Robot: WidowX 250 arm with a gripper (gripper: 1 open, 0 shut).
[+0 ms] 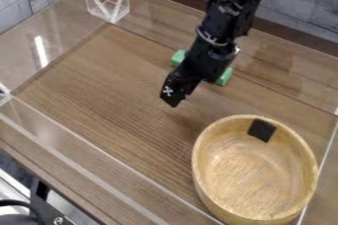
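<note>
My black gripper [177, 88] hangs over the middle of the wooden table [119, 120], its tip pointing down and to the left. Whether its fingers are apart or together is hard to make out. Just behind it a green object [220, 74] lies on the table, partly hidden by the arm.
A large cream round tub [251, 185] with a black patch on its rim fills the lower right. A clear plastic piece [109, 4] stands at the back left. The left and middle of the table are otherwise clear.
</note>
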